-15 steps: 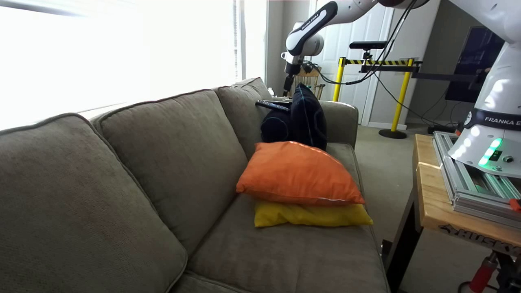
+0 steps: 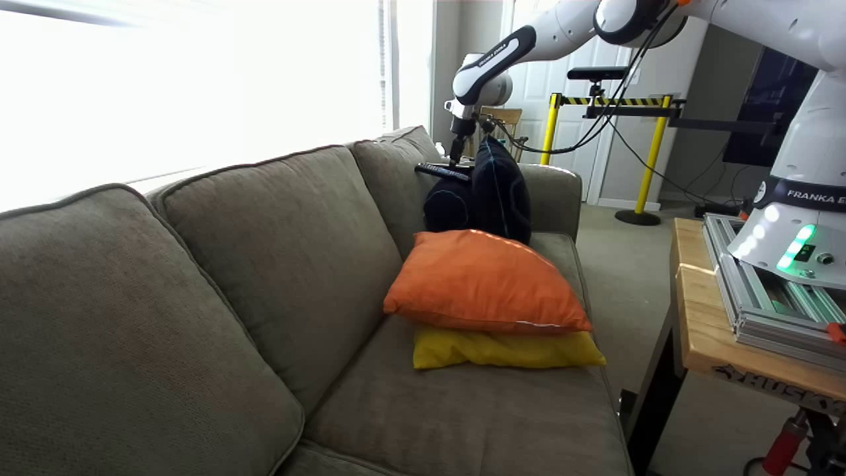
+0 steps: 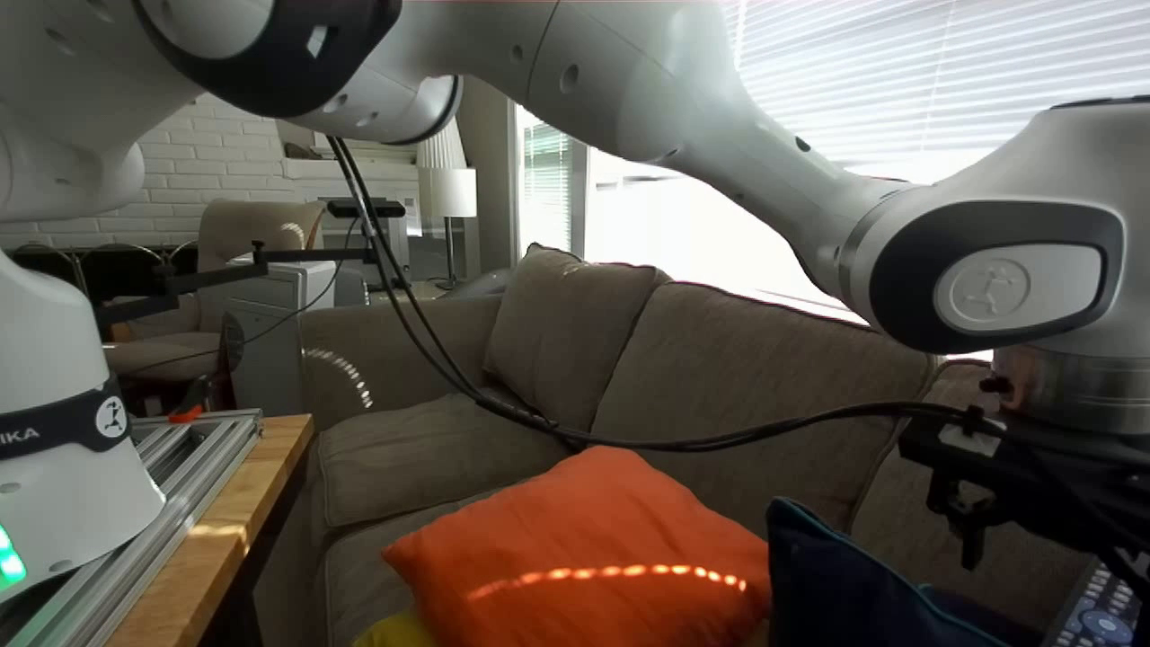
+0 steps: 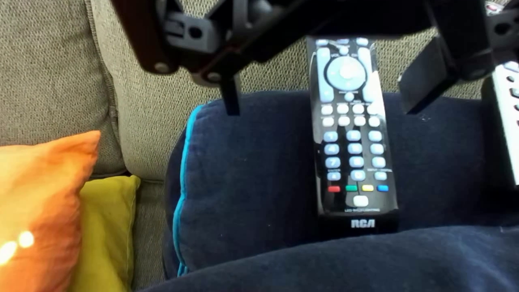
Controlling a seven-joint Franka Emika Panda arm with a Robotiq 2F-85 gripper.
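A black RCA remote (image 4: 357,146) with pale buttons lies on a dark blue pillow (image 4: 253,180), its far end toward the sofa back. Over that far end my gripper stands open, one finger to each side of the remote and nothing held between them. In exterior view 1 the gripper (image 2: 457,152) is just above the remote (image 2: 442,171). Only a corner of the remote (image 3: 1097,609) shows in exterior view 2. At the right edge of the wrist view a second, light-coloured remote (image 4: 509,107) is partly visible.
Another dark blue pillow (image 2: 501,190) stands upright beside the remote. An orange pillow (image 2: 484,281) rests on a yellow one (image 2: 507,349) nearer the middle of the sofa. The sofa back (image 2: 277,238) rises behind. Cables hang from the arm.
My gripper has come lower and to the left in exterior view 1, closer to the remote. The remote and the pillows have stayed in place.
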